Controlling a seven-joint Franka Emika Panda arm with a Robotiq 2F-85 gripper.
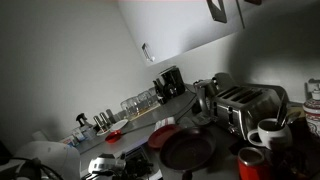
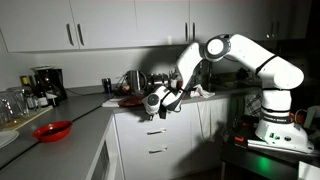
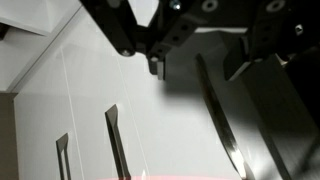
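Note:
In the wrist view my gripper shows a gap between its dark fingers, with nothing visible held there. A curved metal handle on a pale front lies below and between the fingers, partly in shadow; whether they touch it cannot be told. Two other handles are further left. From across the room, the gripper appears low before the white drawer fronts, just under the counter edge. Exterior view 1 shows only part of the arm at the lower left.
On the counter stand a dark pan, a toaster, a white mug and a red can. A red bowl sits on the left counter. The floor before the drawers is clear.

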